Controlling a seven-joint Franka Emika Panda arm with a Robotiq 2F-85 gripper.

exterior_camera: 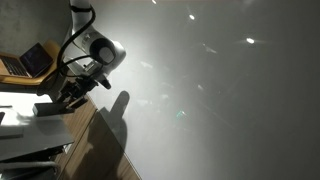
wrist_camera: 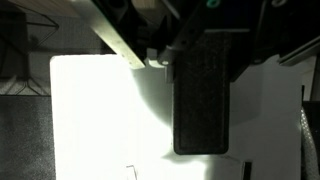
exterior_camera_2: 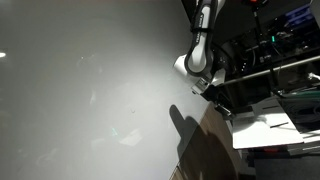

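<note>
A dark, flat rectangular block (wrist_camera: pixel 201 105) juts forward from my gripper in the wrist view, over a bright white surface (wrist_camera: pixel 95 115). The fingers are shut on its near end, and the arm's hardware covers that part. From exterior view 1, the block (exterior_camera: pixel 48 108) appears above the white tabletop (exterior_camera: pixel 30 130), beside the gripper (exterior_camera: pixel 72 98). Whether it touches the surface cannot be told. Exterior view 2 has the gripper (exterior_camera_2: pixel 222 108) small and dark at the edge of the white tabletop (exterior_camera_2: pixel 262 130).
An open laptop (exterior_camera: pixel 37 60) rests behind the arm. Two small marks or thin items, one dark (wrist_camera: pixel 247 170), lie on the white surface. A large grey wall (exterior_camera: pixel 210 90) and brown wooden strip (exterior_camera: pixel 100 150) border the workspace.
</note>
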